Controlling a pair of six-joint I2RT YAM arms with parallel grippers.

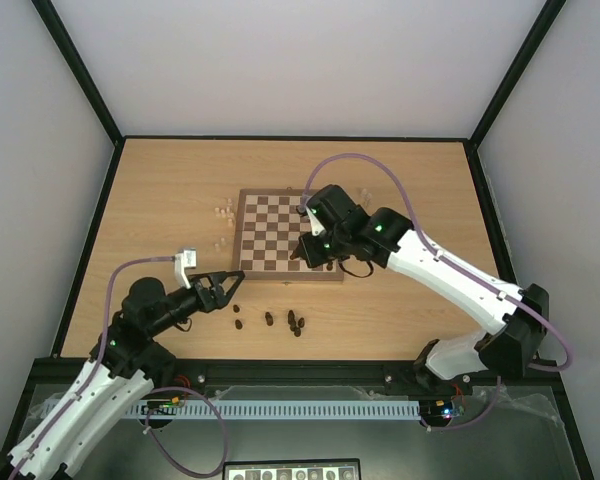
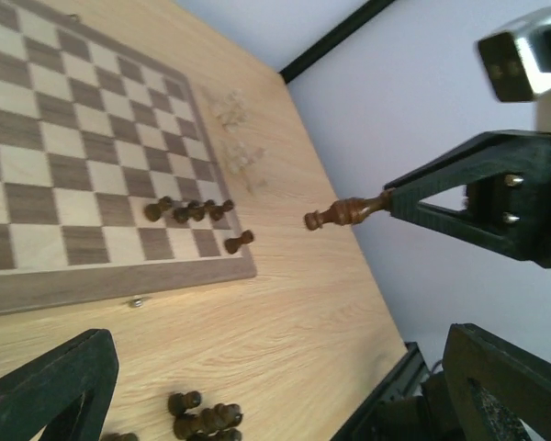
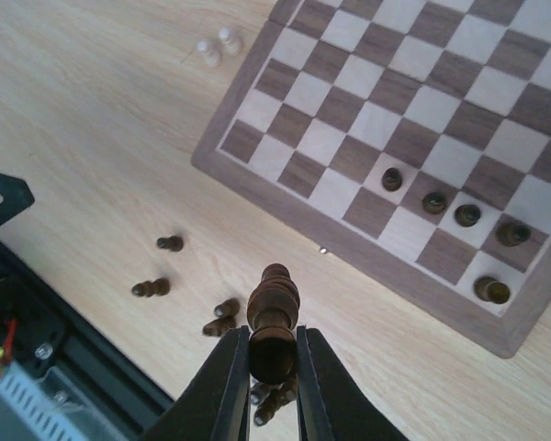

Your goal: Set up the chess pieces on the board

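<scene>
My right gripper is shut on a dark brown chess piece, which points out beyond its fingertips; the left wrist view shows that same piece (image 2: 344,213) held in the air. In the top view, my right gripper (image 1: 302,258) is over the near part of the chessboard (image 1: 255,266). Several dark pieces (image 3: 433,203) stand in the board's near right corner area. My left gripper is open and empty, off the board's near left corner. Loose dark pieces (image 1: 292,320) lie on the table in front of the board.
Pale pieces (image 1: 225,211) are left of the board, and more pale pieces (image 1: 365,196) are to its right, partly behind the right arm. Bare table (image 1: 400,320) lies at the front right. The right arm covers much of the board's right side from above.
</scene>
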